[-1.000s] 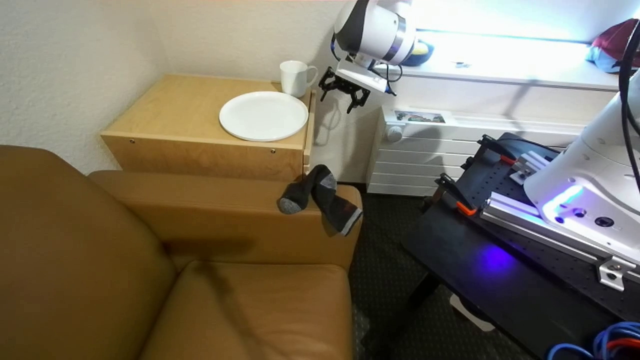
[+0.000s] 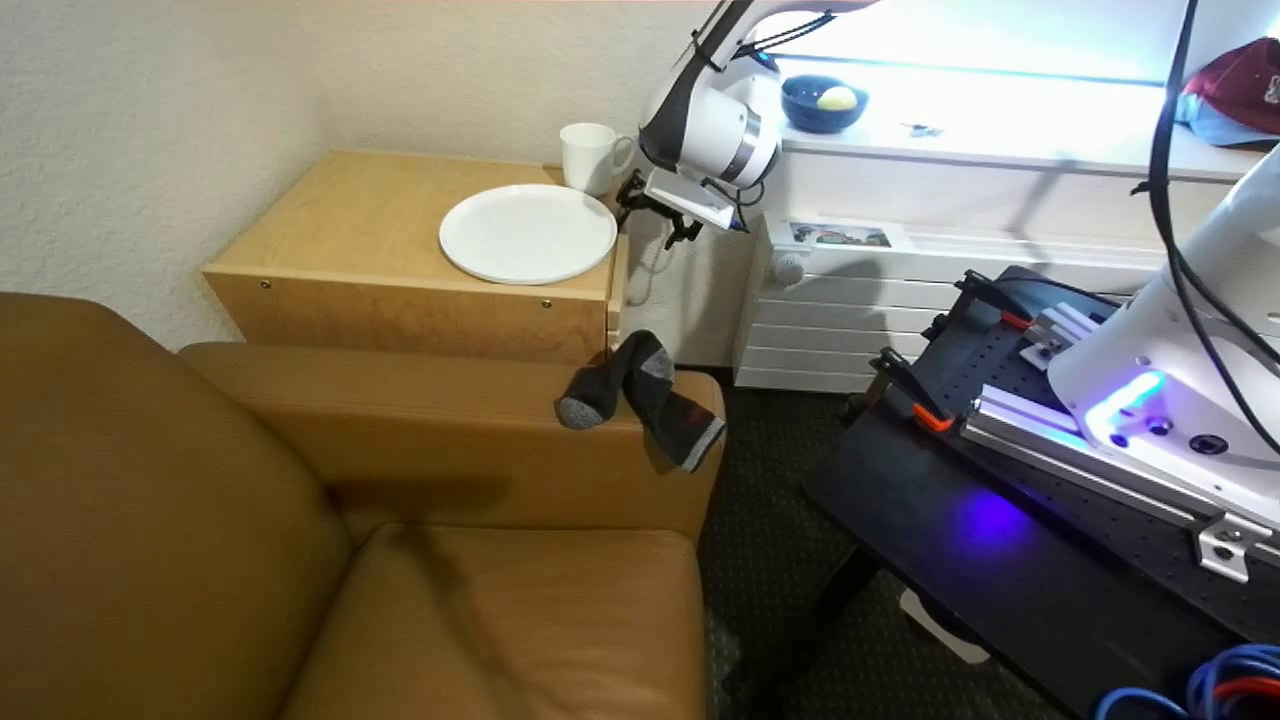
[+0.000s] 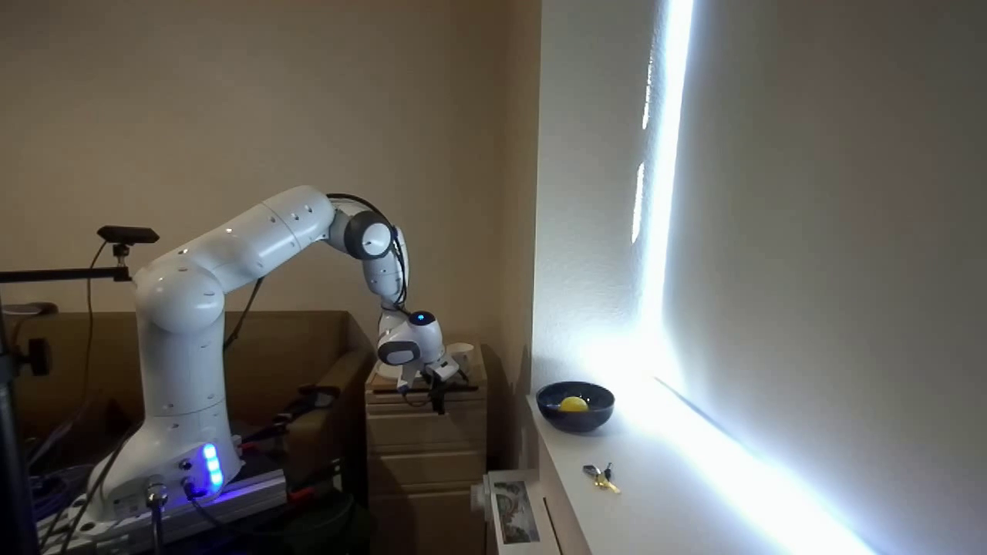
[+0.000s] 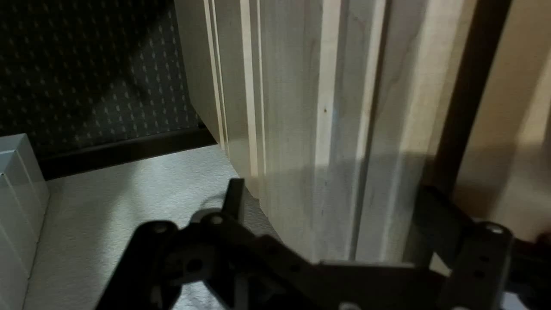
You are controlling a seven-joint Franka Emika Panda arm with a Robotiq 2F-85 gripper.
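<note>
My gripper [image 2: 651, 220] is at the front edge of the wooden cabinet [image 2: 384, 198], close to its top right corner. In the wrist view the fingers are wide apart. One finger [image 4: 235, 199] stands over the outer side of the drawer fronts [image 4: 299, 155]; the other finger [image 4: 436, 219] lies by the dark gap between the top front panel and the cabinet body. The panel edges run between them, and whether either finger touches wood I cannot tell. A white plate [image 2: 528, 234] and a white mug [image 2: 590, 157] rest on the cabinet.
A brown sofa [image 2: 480, 456] with a dark sock [image 2: 654, 390] on its armrest stands in front of the cabinet. Right of the cabinet is a white radiator [image 2: 816, 318]. On the windowsill sit a dark bowl [image 3: 575, 421] with a yellow item and some keys [image 3: 603, 477].
My gripper has moved left and a little down, from free space beside the cabinet to its front edge. The plate, mug and sock have stayed put.
</note>
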